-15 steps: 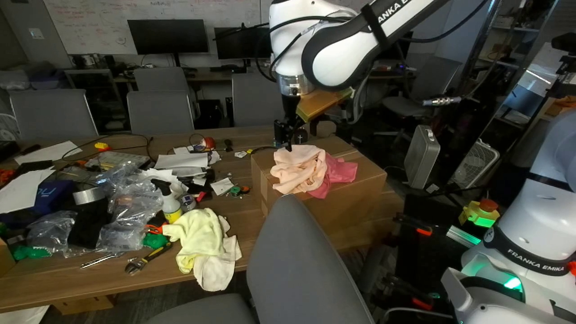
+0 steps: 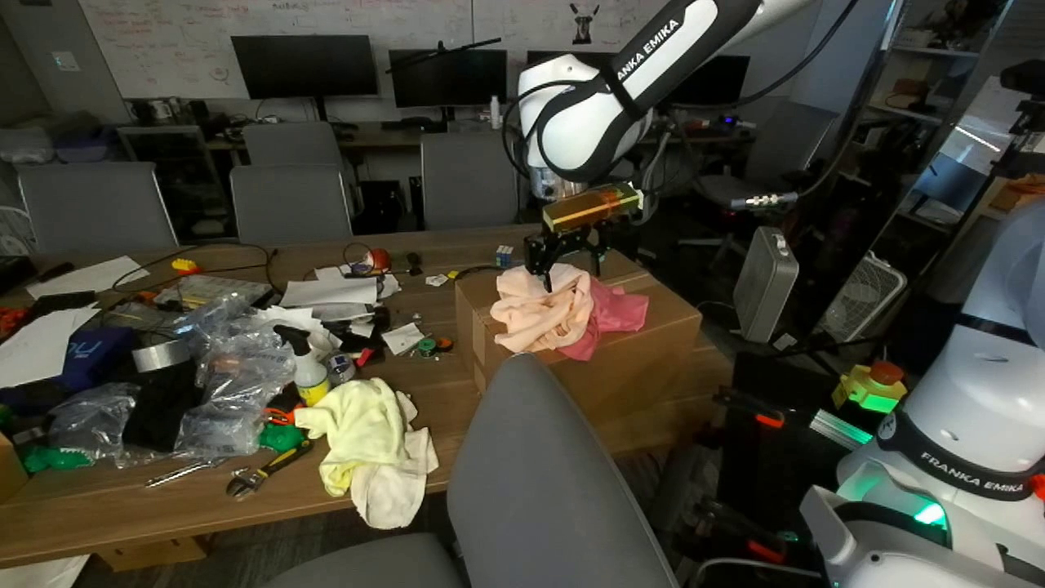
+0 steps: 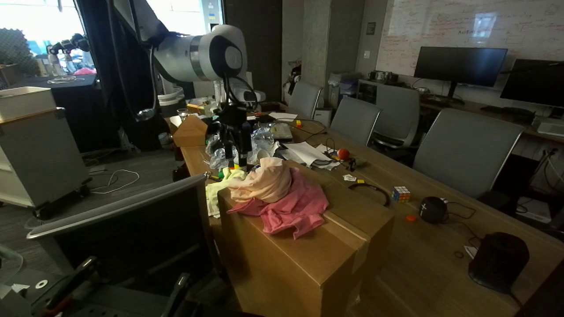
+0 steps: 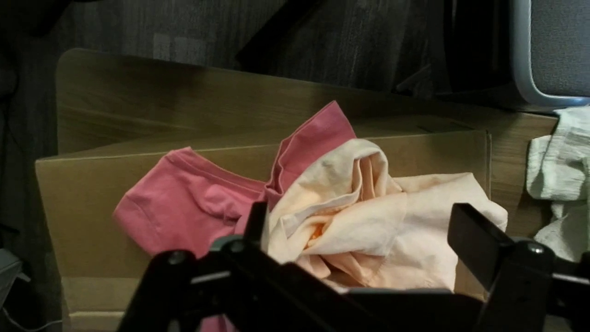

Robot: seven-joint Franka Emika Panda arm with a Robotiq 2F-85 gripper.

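A crumpled peach cloth [image 2: 544,312] rests on top of a cardboard box [image 2: 627,377]. Partly beneath it lies a pink cloth [image 3: 296,206], which spreads over the box top. My gripper [image 2: 571,274] hangs just above the peach cloth, pointing down. In the wrist view the gripper is open, its fingers wide apart. The peach cloth shows in the gap between them, and the pink cloth [image 4: 182,207] lies mostly to the left. Whether a fingertip touches the fabric, I cannot tell.
A yellow and a white cloth [image 2: 367,436] lie at the table's front edge. Plastic bags, papers and tools clutter the table's left. A grey chair [image 2: 549,470] stands close in front of the box. A puzzle cube [image 3: 400,194] and a black speaker [image 3: 432,209] sit behind the box.
My gripper has moved right in exterior view 1 and turned, from the back left edge of the peach cloth to above it. The cloths look unmoved.
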